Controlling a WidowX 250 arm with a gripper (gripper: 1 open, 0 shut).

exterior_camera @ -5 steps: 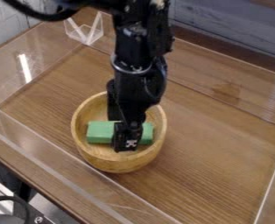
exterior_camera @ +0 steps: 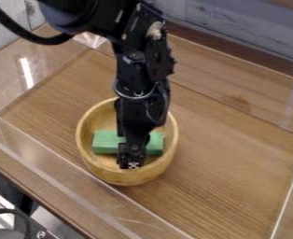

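Note:
A round tan wooden bowl [exterior_camera: 164, 164] holds a green block [exterior_camera: 106, 142], partly hidden behind the black gripper. The open gripper [exterior_camera: 132, 155] reaches down into the bowl over the middle of the green block, whose two ends show on either side of it. Whether the fingers touch the block cannot be made out.
The wooden table [exterior_camera: 230, 177] is mostly clear, especially to the right and left of the bowl. A pale wall runs along the back, and black cables show at the lower left beyond the table's edge.
The gripper has shifted slightly within the bowl, and its upper body stands a little differently. The bowl and block look nearly in the same place.

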